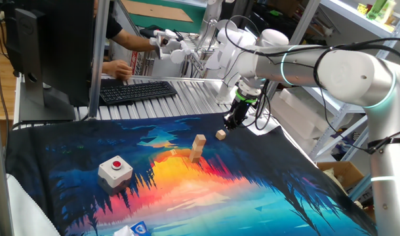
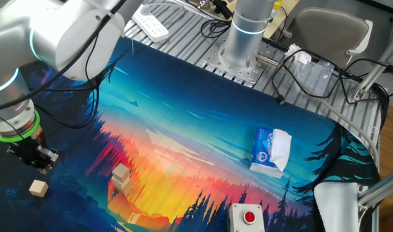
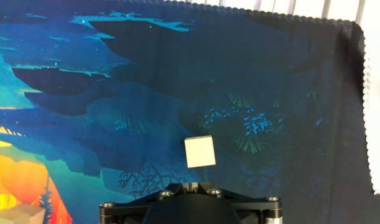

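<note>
A single pale wooden cube (image 1: 220,134) lies alone on the dark part of the printed cloth. In the wrist view this cube (image 3: 200,152) sits just ahead of my gripper, apart from it. The fingertips meet, with nothing seen between them. Exterior view 2 has the gripper (image 2: 53,162) above the cloth, near the lone cube (image 2: 38,188). Wooden blocks (image 1: 197,149) stand stacked a short way off; the upper block (image 2: 121,172) looks slightly turned. Only part of that stack (image 3: 22,214) enters the wrist view, at the lower left corner.
A grey box with a red button (image 1: 115,174) and a blue tissue pack (image 2: 263,149) rest on the cloth, away from the cubes. A keyboard (image 1: 138,92) and monitor (image 1: 56,52) stand beyond the cloth. Around the lone cube the cloth is clear.
</note>
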